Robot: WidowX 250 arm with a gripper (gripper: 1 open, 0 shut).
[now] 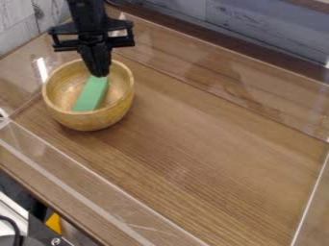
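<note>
A wooden bowl [87,113] sits on the left part of the wooden table, with a long pale green object [91,92] lying inside it. My black gripper [98,73] is above the back of the bowl, its narrow tip pointing down near the far end of the green object and shut, with nothing visible between its fingers. Whether the tip touches the object is unclear.
The table [213,154] is bare to the right and in front of the bowl. A pale wall runs along the back right. At the lower left, past the table's edge, cables and a yellow item show.
</note>
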